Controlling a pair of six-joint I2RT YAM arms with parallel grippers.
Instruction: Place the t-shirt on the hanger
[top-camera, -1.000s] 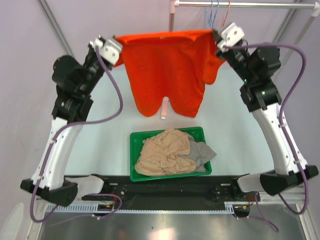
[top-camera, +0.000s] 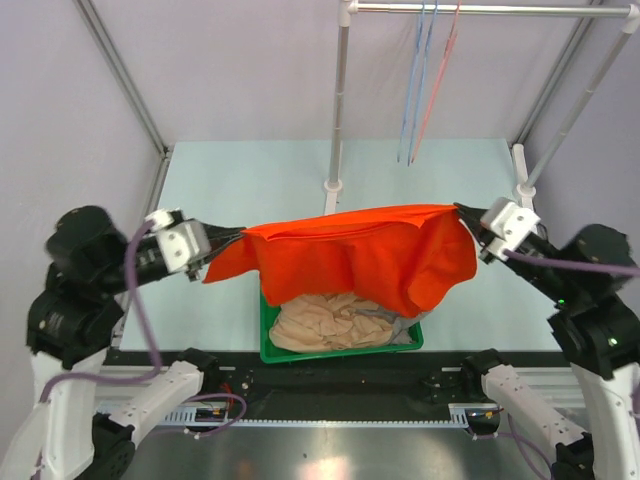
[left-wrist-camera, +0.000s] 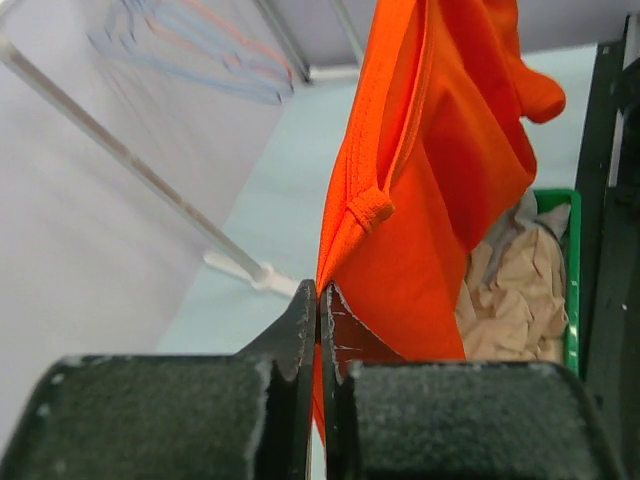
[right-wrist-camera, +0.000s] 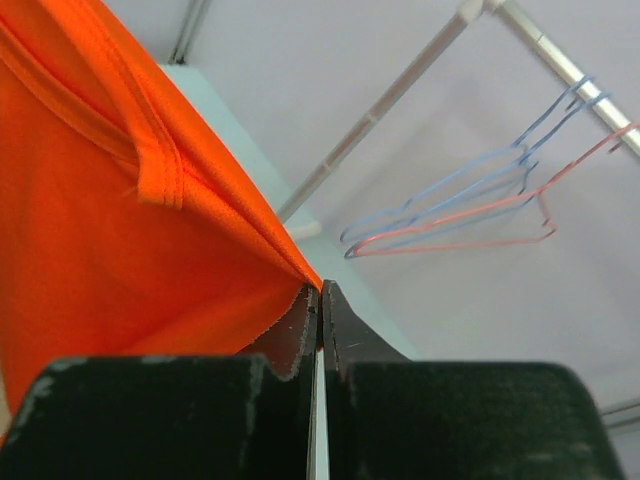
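Note:
An orange t shirt (top-camera: 350, 255) is stretched between my two grippers above the green bin (top-camera: 330, 352). In the top view my left gripper (top-camera: 238, 232) is shut on its left end and my right gripper (top-camera: 460, 210) on its right end. In the left wrist view, my left gripper pinches a folded orange edge; in the right wrist view, the cloth (right-wrist-camera: 140, 250) runs into the closed tips of my right gripper. Blue hangers (right-wrist-camera: 450, 180) and a pink hanger (right-wrist-camera: 480, 250) hang on the rail (top-camera: 490, 10) at the back.
The green bin holds beige cloth (top-camera: 320, 325) and grey cloth (top-camera: 405, 322), partly hidden beneath the t shirt. The rack's upright (top-camera: 334, 150) stands at the back middle. The table (top-camera: 210, 170) is bare either side of the bin.
Both arms have lowered and drawn back from the rail, bringing the stretched t shirt over the bin. The shirt swung down toward the front, and now sags between the grippers, hiding part of the bin.

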